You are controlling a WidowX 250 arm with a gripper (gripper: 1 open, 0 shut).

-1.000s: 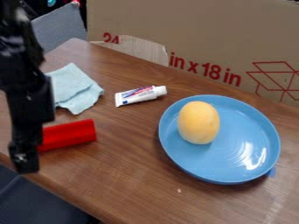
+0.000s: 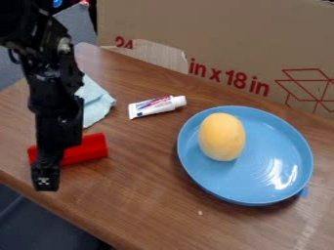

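My black gripper [image 2: 49, 168] is lowered at the left, over a red cylinder [image 2: 86, 148] lying near the table's front-left edge. Its fingers stand in front of and around the cylinder's left part; it is open, and whether it touches the cylinder is unclear. A light blue cloth [image 2: 94, 98] lies behind, partly hidden by the arm. A white tube [image 2: 156, 106] lies near the middle back. A yellow oval object [image 2: 222, 137] rests on a blue plate [image 2: 261, 187] at the right.
A large cardboard box [image 2: 235, 39] stands along the back of the wooden table [image 2: 163, 205]. The middle and front of the table are otherwise clear. Beyond the left edge is dark space.
My gripper and arm have moved right, from the far left onto the red cylinder, now covering more of the cloth. The other objects have not visibly moved.
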